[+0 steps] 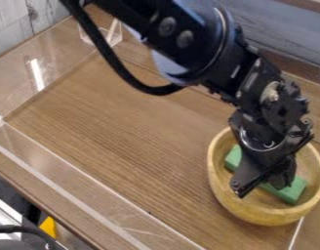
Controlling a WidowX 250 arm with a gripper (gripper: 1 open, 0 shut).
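Observation:
My black gripper [260,171] reaches down into a round wooden bowl [238,203] at the lower right, its fingers low over a green block [287,190] that lies in the bowl. The gripper looks shut; whether anything is between its fingertips is hard to make out, as the arm hides part of the block.
The wooden table [110,127] is bare in its middle and left. Clear plastic edging runs along the left and front. A wall stands at the back.

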